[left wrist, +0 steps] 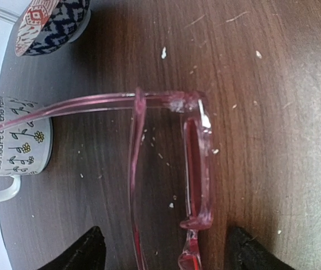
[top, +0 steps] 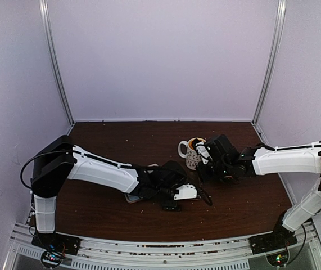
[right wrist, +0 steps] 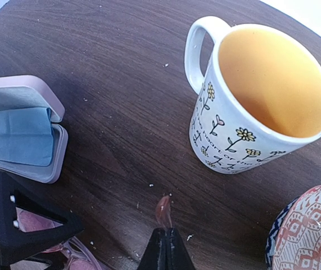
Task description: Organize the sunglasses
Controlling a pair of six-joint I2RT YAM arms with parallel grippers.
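Pink see-through sunglasses (left wrist: 197,163) hang above the table between the two arms. One temple runs to the left edge of the left wrist view, where my right gripper is shut on its end; the pink tip pokes out past the fingers in the right wrist view. My left gripper stands part open, with the frame and a temple between its spread fingertips, neither touched as far as shows. An open case (right wrist: 56,152) with a blue cloth (right wrist: 19,138) inside lies on the table, mostly covered by the left arm in the top view.
A white flowered mug (right wrist: 227,124), orange inside, stands close to the right gripper. A patterned bowl (right wrist: 312,236) sits beside the mug, hidden under the right arm from above. Bare wood shows on the table's (top: 109,219) front and back left.
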